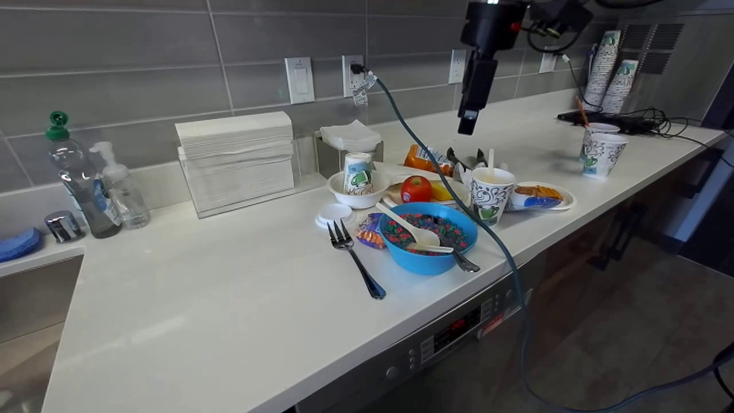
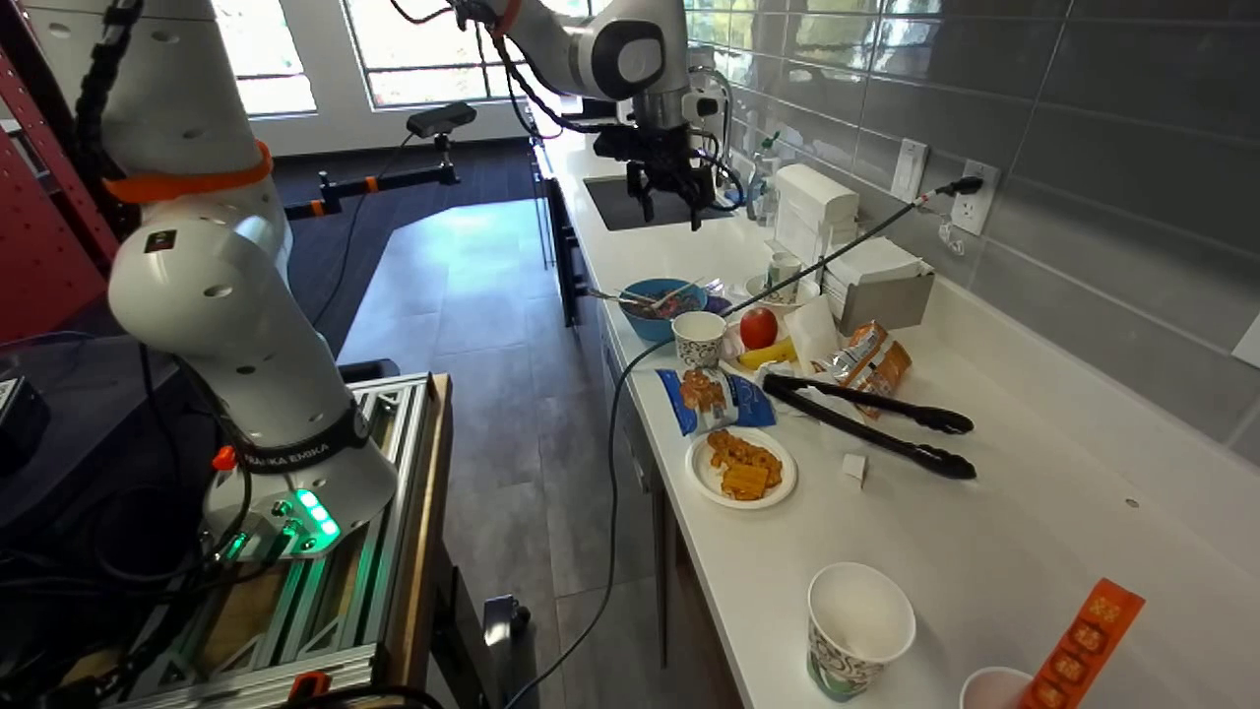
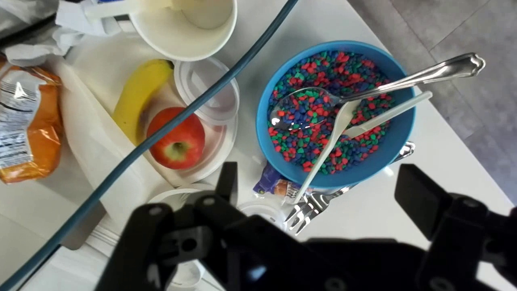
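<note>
My gripper is open above the counter, its two fingers spread wide with nothing held. Below it in the wrist view sits a blue bowl (image 3: 271,150) of red, green and blue bits. A metal spoon (image 3: 417,77), a white plastic spoon (image 3: 317,162) and another pale utensil (image 3: 387,116) rest in the bowl. A metal fork (image 3: 310,208) lies beside it, partly hidden under the rim in that view. In exterior view 1 the gripper (image 1: 468,124) hangs well above the food. An apple (image 1: 416,189) and a banana (image 3: 140,97) lie behind the bowl.
A green-blue cable (image 1: 444,172) runs from the wall outlet across the food and over the counter edge. Patterned cups (image 1: 490,196), black tongs (image 2: 868,414), an orange bag (image 2: 880,360) and a snack plate (image 2: 770,502) crowd the right side. Bare counter (image 1: 227,296) lies left of the fork.
</note>
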